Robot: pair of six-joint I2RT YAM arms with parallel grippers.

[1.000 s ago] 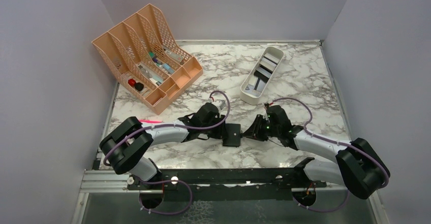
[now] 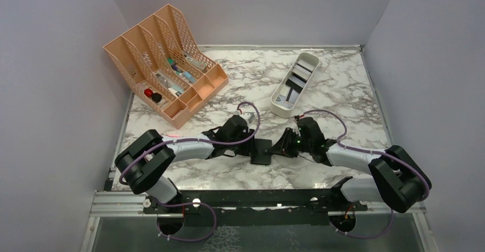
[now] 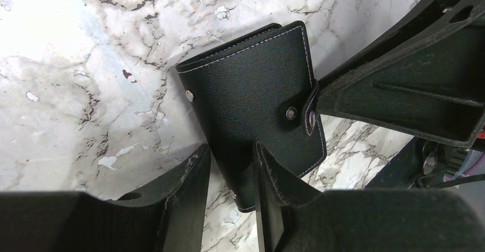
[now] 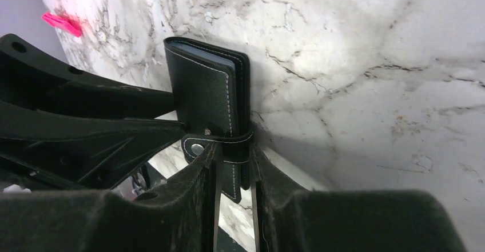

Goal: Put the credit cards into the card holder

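The black card holder (image 2: 261, 152) lies on the marble table between both grippers. In the left wrist view, its cover (image 3: 246, 75) shows a stud, and the strap (image 3: 310, 110) stands off that stud at the edge. My left gripper is part open at the spine, one finger beside it and one over the cover. At the opposite edge, my right gripper is open around the strap, a fingertip touching it in the left wrist view. A pale edge (image 4: 209, 55) shows between the covers; whether it is cards or sleeves is unclear.
A white bin (image 2: 278, 110) with dark and pale flat items stands behind the right arm. At the back left is an orange organizer (image 2: 179, 116) holding small objects. A pink item (image 4: 63, 24) lies beyond the left gripper. Back-centre table is clear.
My right gripper has moved a little left, closer to the strap at the holder's edge. The left arm has shifted only slightly, and the holder stays in place.
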